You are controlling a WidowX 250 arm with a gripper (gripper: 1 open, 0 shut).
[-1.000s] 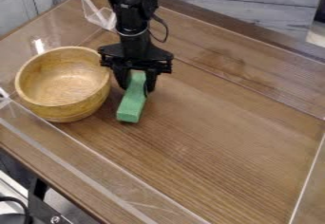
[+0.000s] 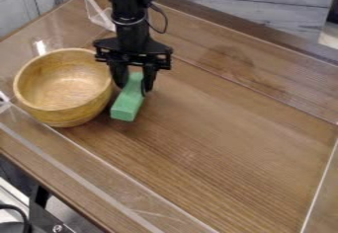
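Observation:
A black robot arm point(image 2: 132, 25) reaches down from the top of the view. Its gripper point(image 2: 133, 77) is shut on a green object point(image 2: 126, 101), which is tilted a little, its lower end low over or on the wooden table point(image 2: 224, 138). Just left of it stands a large yellow bowl point(image 2: 59, 104). The fingertips are dark and partly hard to make out against the object.
A clear plastic item point(image 2: 99, 15) lies at the back left. The right and front of the table are bare. A pale wall runs along the back, and a dark cable shows at the lower left corner.
The gripper and the green object in it have moved slightly left and up, closer to the yellow bowl.

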